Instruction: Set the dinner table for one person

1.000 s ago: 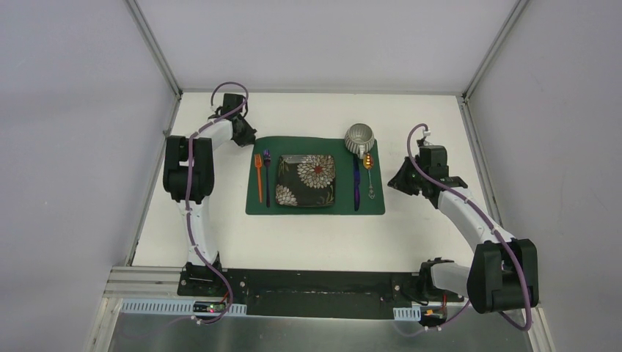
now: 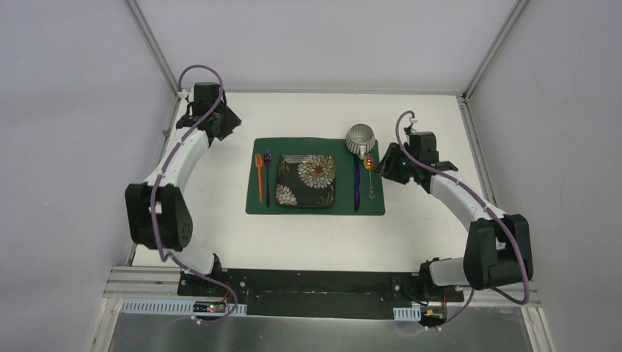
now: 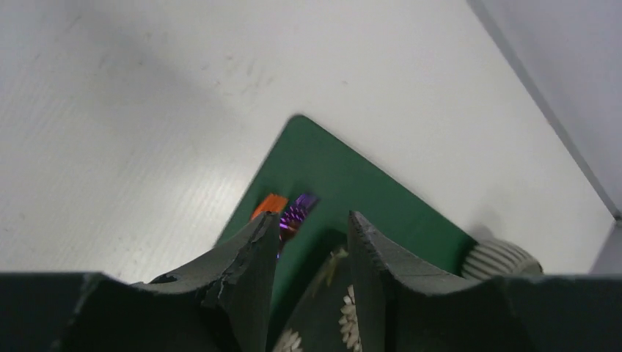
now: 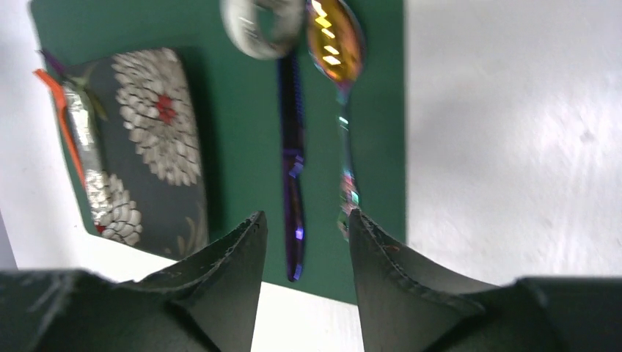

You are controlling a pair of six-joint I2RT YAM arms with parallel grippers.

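Note:
A green placemat (image 2: 315, 210) holds a square floral plate (image 2: 305, 180), with an orange fork (image 2: 260, 177) and a purple fork (image 2: 268, 178) on its left, and a purple knife (image 2: 356, 183) and a spoon (image 2: 370, 176) on its right. A striped mug (image 2: 360, 138) sits at the mat's upper right corner. My left gripper is raised beyond the mat's upper left, open and empty. My right gripper hangs over the mat's right side near the spoon, open with nothing between its fingers.
Bare white table (image 2: 315, 242) surrounds the mat on all sides. Walls with metal rails (image 2: 477, 147) bound the workspace at left, right and back.
My left arm has pulled back up and to the left, away from the mat's corner. My right gripper has moved leftward and toward the back, closer to the spoon. The table setting is unchanged.

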